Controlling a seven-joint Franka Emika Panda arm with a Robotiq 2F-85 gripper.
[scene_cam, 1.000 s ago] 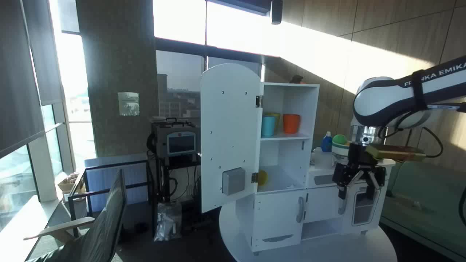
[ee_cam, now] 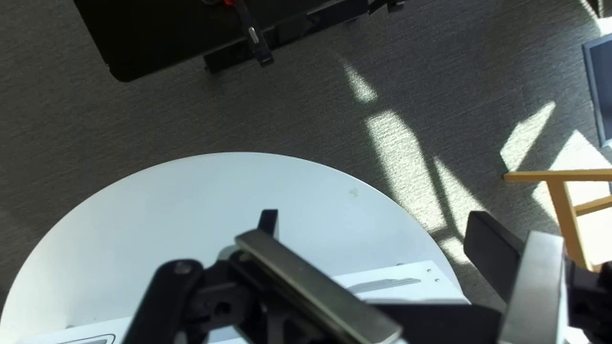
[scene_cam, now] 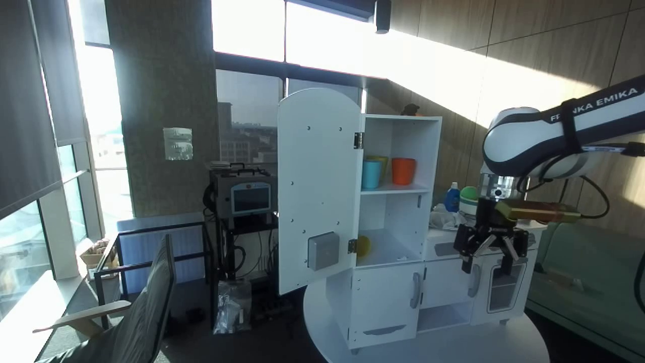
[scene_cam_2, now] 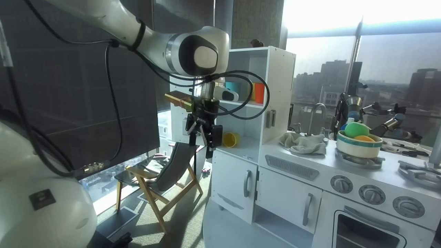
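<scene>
My gripper hangs open in front of the toy kitchen's stove side, with its fingers pointing down and nothing between them. In exterior view 2 the gripper appears in front of the cabinet, whose tall door stands wide open. On the upper shelf are a blue cup, an orange cup and a yellowish cup partly behind the blue one. A yellow cup lies on its side on the lower shelf. From the wrist, the spread fingers show above the round white table.
On the counter a crumpled grey cloth lies by the faucet. A white bowl holding a green ball and an orange item stands on a burner. A dark chair stands beyond the table.
The arm and open gripper have shifted a little to the left in exterior view 1. The cloth now shows on the counter, where little of it appears earlier. Cups and door are unchanged.
</scene>
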